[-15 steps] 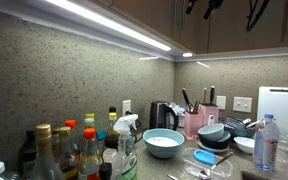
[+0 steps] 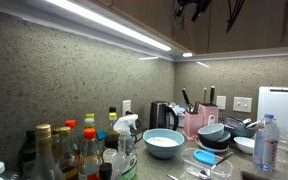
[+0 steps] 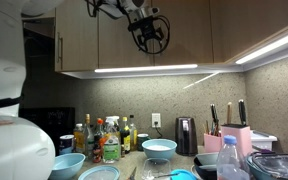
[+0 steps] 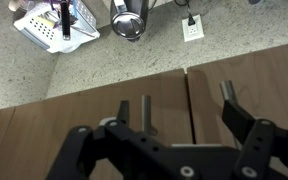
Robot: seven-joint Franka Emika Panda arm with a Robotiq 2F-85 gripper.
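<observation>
My gripper (image 3: 152,44) is open, raised high in front of the closed wooden upper cabinets (image 3: 119,45). In the wrist view its dark fingers (image 4: 76,142) stand wide apart at the lower left and lower right, and nothing shows held between them. Two bar handles, a left one (image 4: 146,114) and a right one (image 4: 228,92), sit on neighbouring cabinet doors close to the gripper, either side of a door seam. I cannot tell whether a finger touches a handle. Only the gripper's dark tips (image 2: 188,11) show at the top of exterior view 1.
Below, the counter is crowded: several bottles (image 3: 112,145), a light-blue bowl (image 3: 159,148), a dark kettle (image 3: 186,136), a pink knife block (image 3: 236,132) and a water bottle (image 3: 229,160). A lit strip (image 3: 149,70) runs under the cabinets. The air around the gripper looks clear.
In exterior view 1 my gripper has shifted left along the cabinet fronts, still open. The counter objects have not moved.
</observation>
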